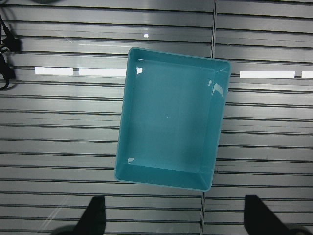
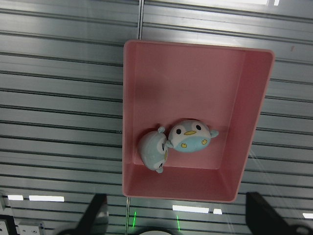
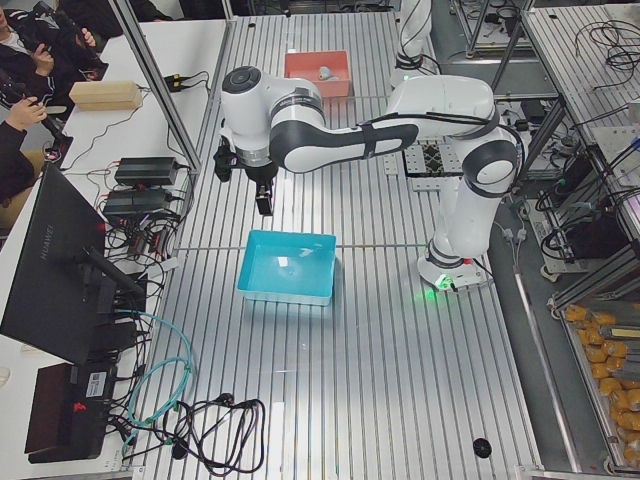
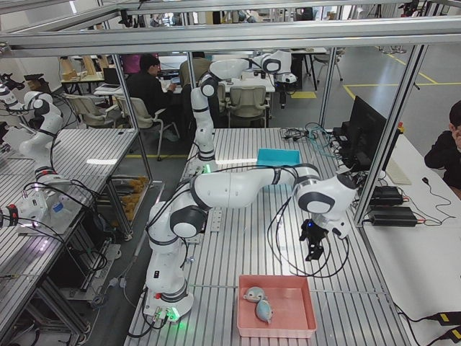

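Two pale blue plush penguins, one [image 2: 193, 142] facing up and another [image 2: 151, 149] on its side, lie in a pink tray [image 2: 195, 73]. My right gripper hangs above that tray, open, its fingers apart at the bottom corners of the right wrist view with nothing between. An empty teal tray [image 1: 171, 112] lies under my left gripper, which is open with nothing between its fingers. In the camera left view the left gripper [image 3: 263, 200] is just above the teal tray's far side.
The ribbed metal table [image 3: 370, 390] is clear around both trays. A monitor [image 3: 55, 265], power boxes and tangled cables [image 3: 220, 440] line one long side. Metal frame posts [image 4: 403, 115] stand along the table edges.
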